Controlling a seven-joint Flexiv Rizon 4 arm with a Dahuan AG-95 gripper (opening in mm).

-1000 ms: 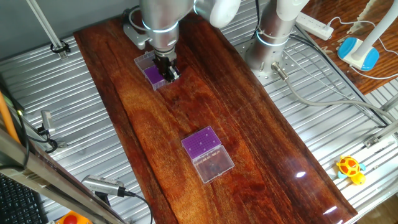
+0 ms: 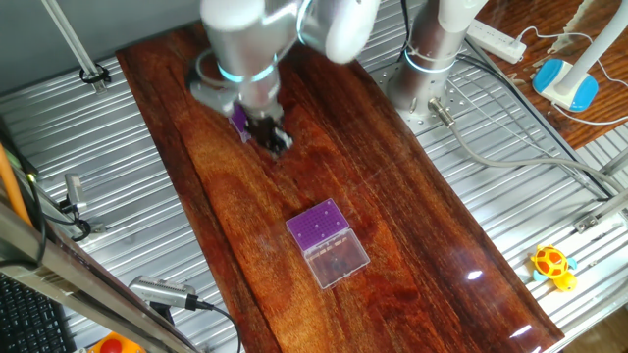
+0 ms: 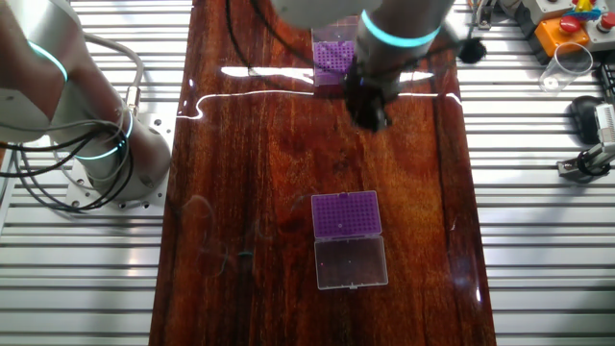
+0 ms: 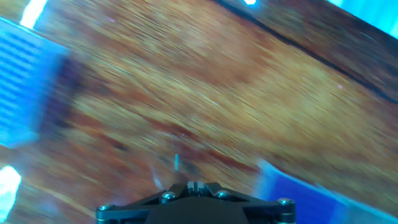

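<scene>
My gripper [image 2: 275,144] hangs blurred above the wooden board, just in front of the far purple box [image 2: 238,122], which the arm mostly covers in exterior view 1. In exterior view 2 the gripper [image 3: 377,119] is in the air between that far box [image 3: 332,60] and the nearer one. At the bottom of the wrist view the fingers of the gripper look closed together; whether anything thin sits between them is not visible. The nearer purple box [image 2: 319,226] lies with its clear lid [image 2: 337,259] folded open; its grid [image 3: 346,214] has several small pale dots.
Bare wooden board [image 3: 259,163] lies between and around the two boxes. A toy turtle [image 2: 551,263] rests on the slatted metal table, off the board. A clear cup [image 3: 566,67] stands beyond the board's right edge. A camera [image 2: 165,293] sits by its left edge.
The gripper was low at the far box a second ago, and has now risen and blurred with motion. The arm now covers more of that box in exterior view 1. The nearer box has not moved.
</scene>
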